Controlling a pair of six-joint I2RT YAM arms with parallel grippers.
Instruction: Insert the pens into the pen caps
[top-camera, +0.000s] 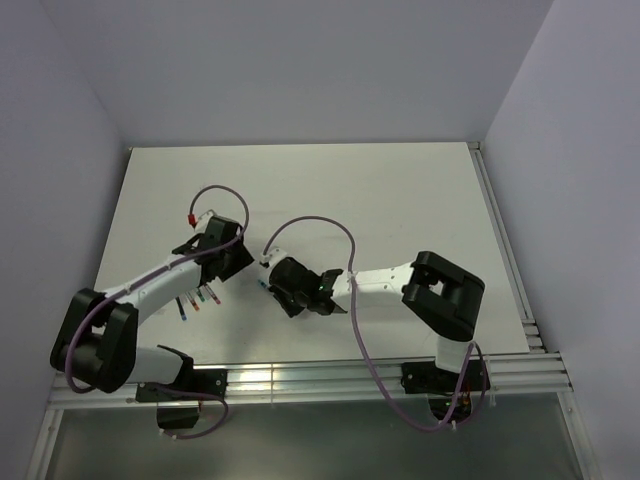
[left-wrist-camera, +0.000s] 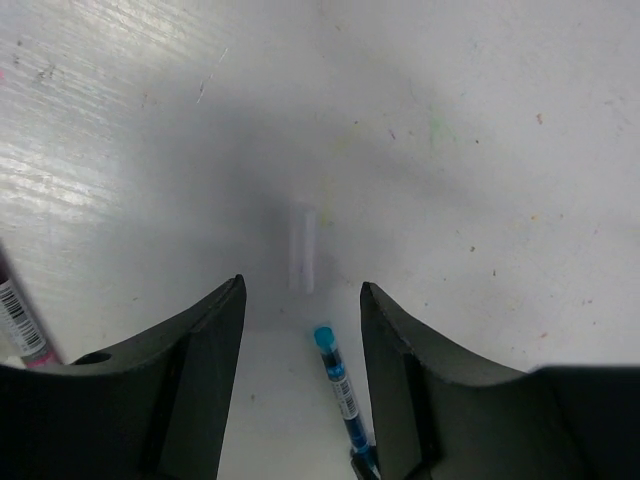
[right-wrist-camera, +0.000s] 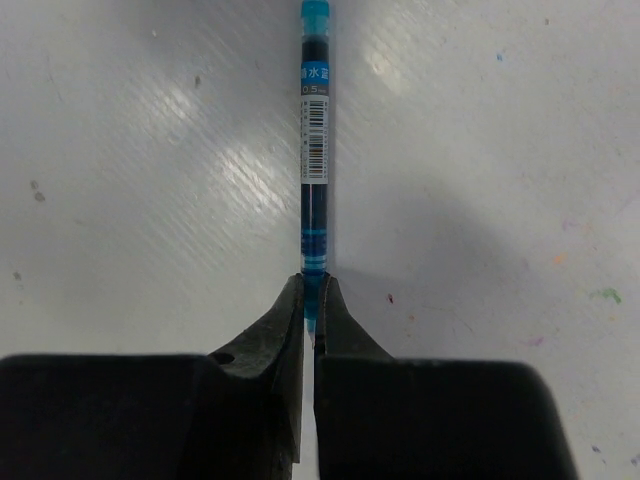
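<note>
My right gripper is shut on a blue pen (right-wrist-camera: 314, 140), held by its lower end, its cyan tip pointing away. In the top view that gripper (top-camera: 283, 300) is low at the middle of the table. My left gripper is part open above a small clear piece of plastic on the table, with nothing between its fingers. Below it lies a blue pen (left-wrist-camera: 341, 385), and a dark pen (left-wrist-camera: 25, 320) shows at the left edge. In the top view several pens (top-camera: 195, 300) lie under and beside the left arm.
The white table (top-camera: 350, 190) is clear at the back and right. Walls stand round it, with a metal rail (top-camera: 300, 368) along the front edge.
</note>
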